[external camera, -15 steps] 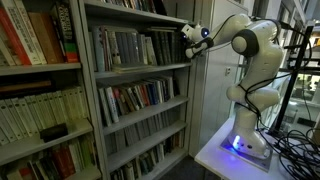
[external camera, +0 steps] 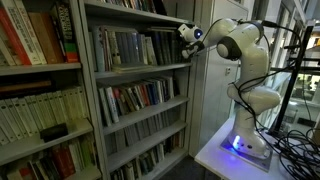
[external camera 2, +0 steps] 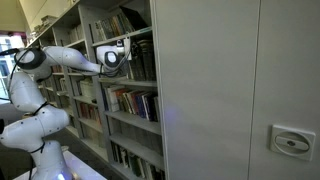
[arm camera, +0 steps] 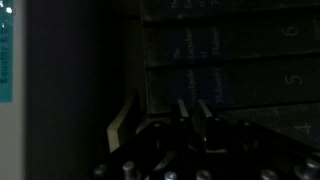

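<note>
My gripper (external camera: 185, 46) is up at the right end of a high bookcase shelf, close to a row of dark volumes (external camera: 161, 48). Exterior view 2 also has the gripper (external camera 2: 132, 50) at that row's front. In the dim wrist view, dark numbered spines lie across the picture, among them volume 6 (arm camera: 240, 41), volume 5 (arm camera: 240, 82) and volume 4 (arm camera: 292, 122). Two narrow fingertips of the gripper stand out faintly against the lower spines. They are a small gap apart, and nothing is between them.
A pale shelf edge with a blue label (arm camera: 7, 55) is at the wrist view's left, across a dark gap. The upright side panel (external camera 2: 158, 90) bounds the shelf. Below are several book-filled shelves. A white table (external camera: 225, 158) supports the arm's base.
The arm and wrist have shifted slightly at the upper shelf. The books on the shelves look unmoved.
</note>
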